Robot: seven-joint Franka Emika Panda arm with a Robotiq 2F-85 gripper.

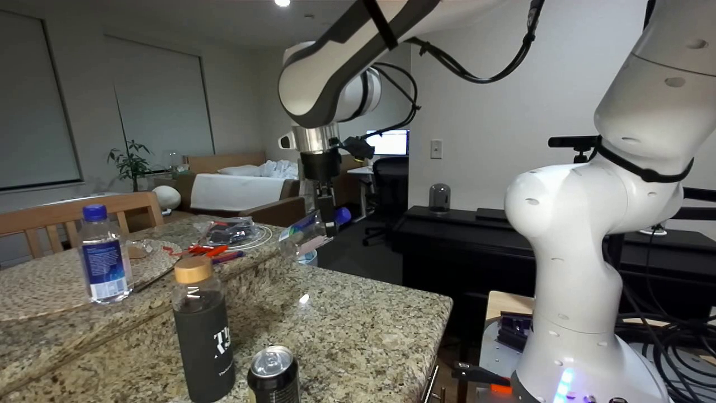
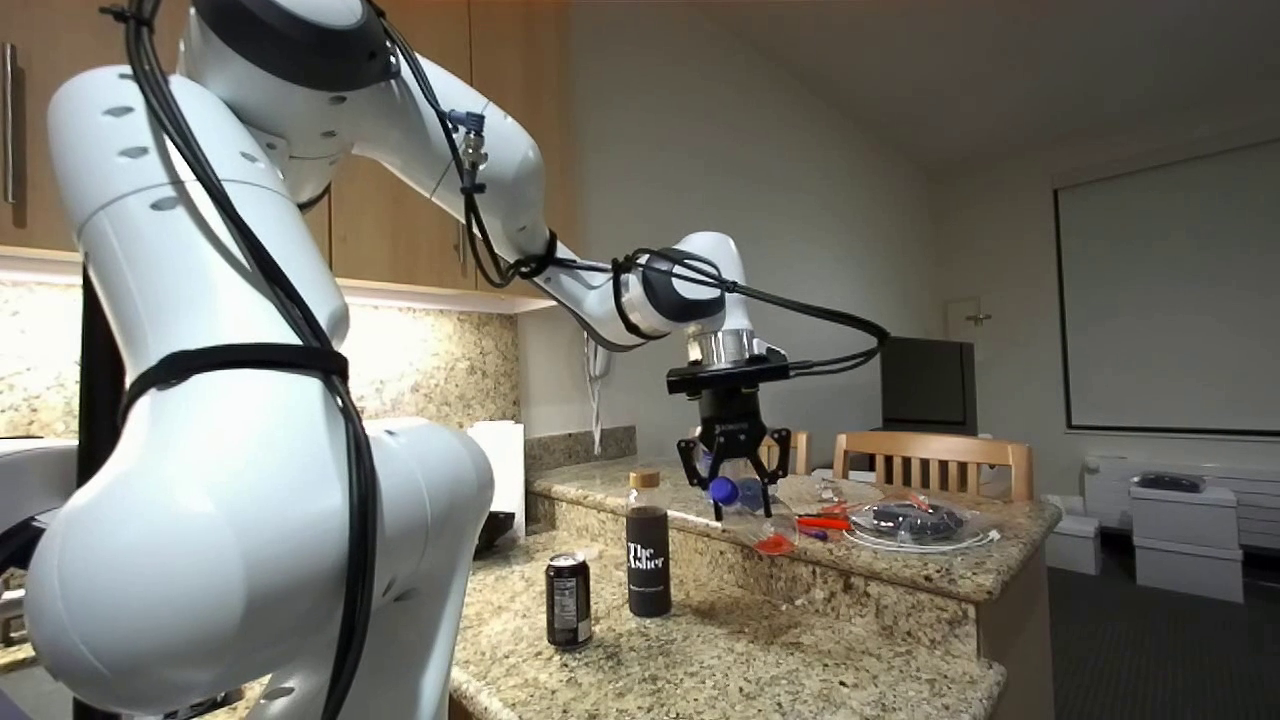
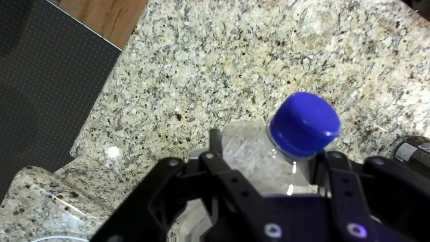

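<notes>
A clear plastic bottle with a blue cap (image 3: 305,124) is pinched between the fingers of my gripper (image 1: 326,214), which is shut on it. The bottle (image 1: 303,238) lies tilted, nearly on its side, its cap pointing right in exterior view 1. In exterior view 2 the gripper (image 2: 741,514) holds the bottle above the counter, with the blue cap (image 2: 722,491) toward the left. Seen from the wrist, the clear body (image 3: 258,157) sits between the fingers and the speckled granite shows beyond it; the bottle's lower end is largely hidden by the gripper.
A dark tumbler with a wooden lid (image 1: 203,329) and a black can (image 1: 273,376) stand on the lower counter (image 1: 362,315). Another blue-capped bottle (image 1: 104,255) stands on the raised ledge, near bagged cables (image 1: 235,233). The lower counter's right part is clear.
</notes>
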